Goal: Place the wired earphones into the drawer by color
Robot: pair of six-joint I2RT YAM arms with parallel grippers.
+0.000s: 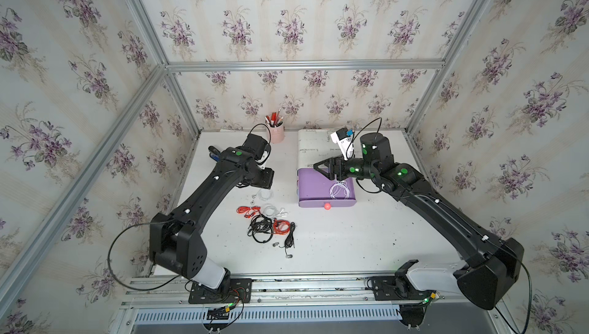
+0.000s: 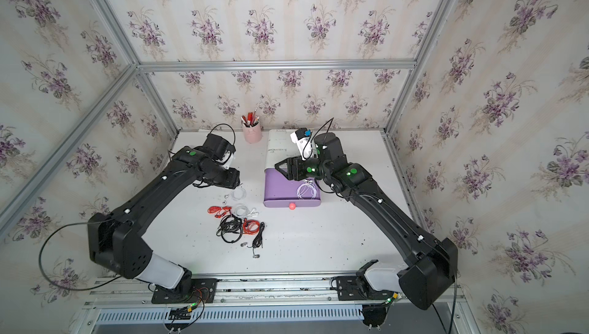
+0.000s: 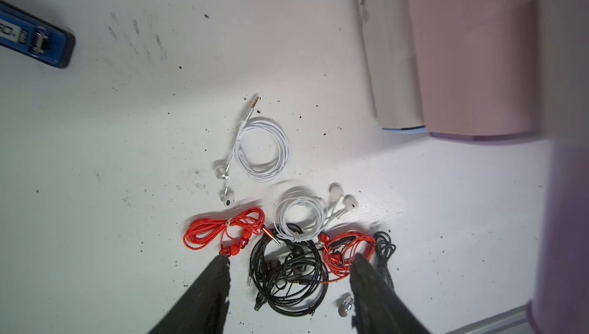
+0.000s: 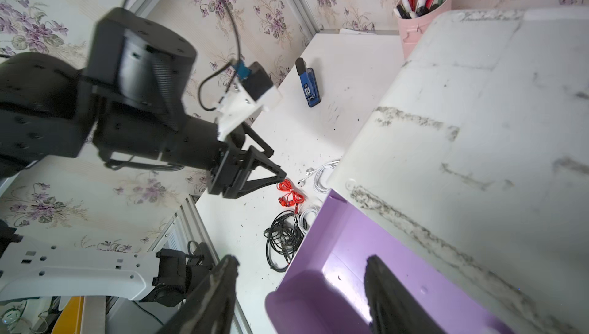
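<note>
My open left gripper hangs above loose earphones: white coils (image 3: pixel 263 149), red bundles (image 3: pixel 208 231), and black cables (image 3: pixel 282 294) in a pile at the table's front left. My right gripper, open and empty, is over the purple drawer (image 4: pixel 325 235) at the middle right. A white earphone coil (image 1: pixel 339 189) lies in that drawer, seen in both top views. The drawer has a pink knob (image 1: pixel 327 206) at its front.
A pink pen cup (image 1: pixel 275 133) stands at the back. A blue stapler (image 4: pixel 308 85) lies at the back left. The white box top (image 4: pixel 466 119) sits behind the drawer. The table's front right is clear.
</note>
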